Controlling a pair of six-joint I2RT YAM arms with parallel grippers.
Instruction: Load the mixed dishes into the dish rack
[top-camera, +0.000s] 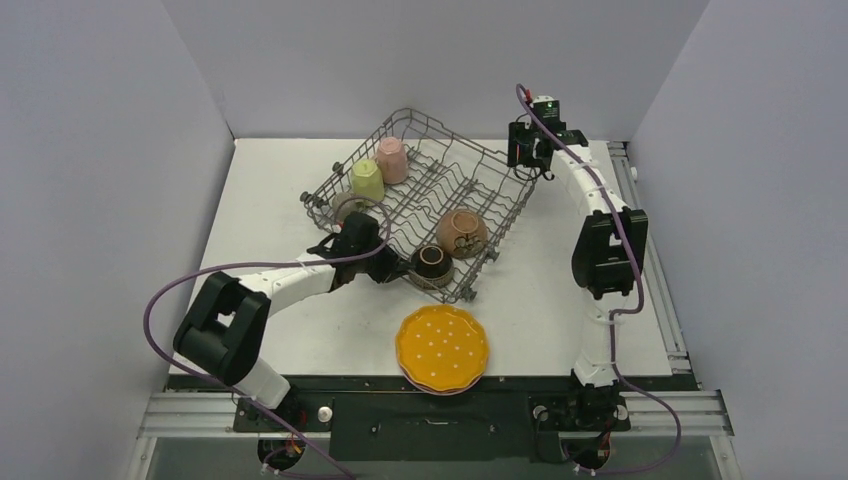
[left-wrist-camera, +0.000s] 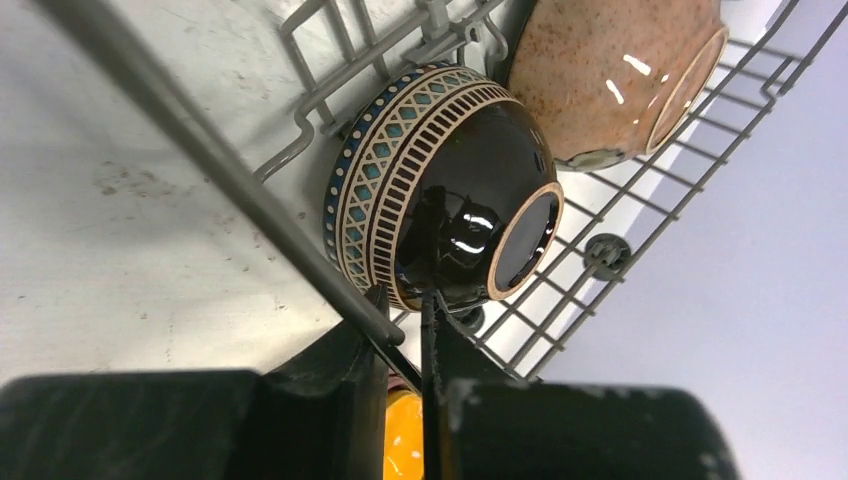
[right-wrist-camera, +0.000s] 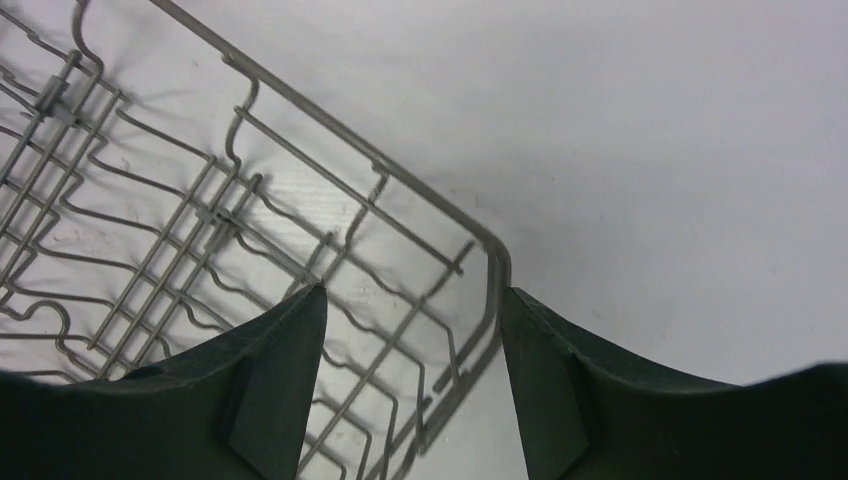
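The grey wire dish rack (top-camera: 430, 185) stands at an angle on the table. In the left wrist view, my left gripper is shut on the rack's rim rail (left-wrist-camera: 285, 235), beside the dark patterned bowl (left-wrist-camera: 470, 190). That bowl leans in the rack next to a brown speckled bowl (left-wrist-camera: 620, 75). Pink (top-camera: 392, 160) and green (top-camera: 367, 180) cups sit toward the far left of the rack, with a greyish cup (top-camera: 344, 207) near them. My right gripper is open, its fingers either side of the rack's far right corner rail (right-wrist-camera: 497, 260).
A yellow polka-dot plate (top-camera: 441, 348) lies at the table's front, with another rim showing beneath it. Much of the rack's middle and far right is empty. Bare table (top-camera: 545, 290) lies to the right, and walls close off the back and sides.
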